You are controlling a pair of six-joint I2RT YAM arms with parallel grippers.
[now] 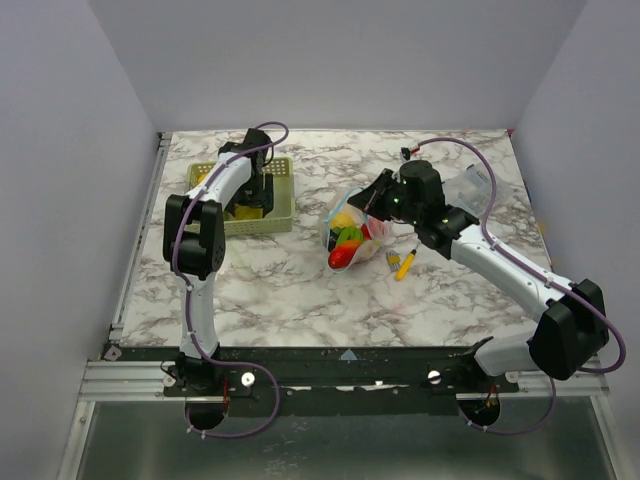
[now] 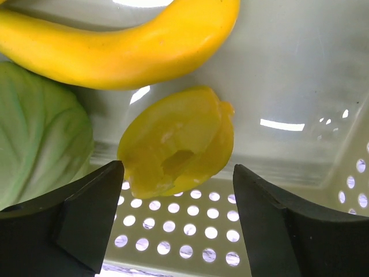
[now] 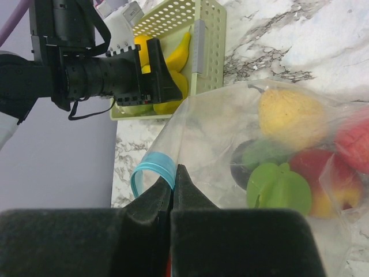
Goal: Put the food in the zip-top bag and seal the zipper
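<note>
My left gripper [image 1: 255, 190] hangs inside the green basket [image 1: 282, 214], its fingers open just over a yellow star fruit; a banana [image 2: 115, 52] and a cabbage [image 2: 34, 133] lie beside it. On the right, the clear zip bag [image 3: 207, 127] holds several foods: a yellow item [image 3: 288, 115], a green pepper [image 3: 277, 187], red-yellow fruit [image 3: 337, 184]. My right gripper is shut at the bag's blue zipper edge [image 3: 155, 164], holding it up.
A yellow-handled tool [image 1: 405, 265] lies right of the bag. Another clear plastic piece [image 1: 468, 188] lies at the back right. The marble table is clear in front.
</note>
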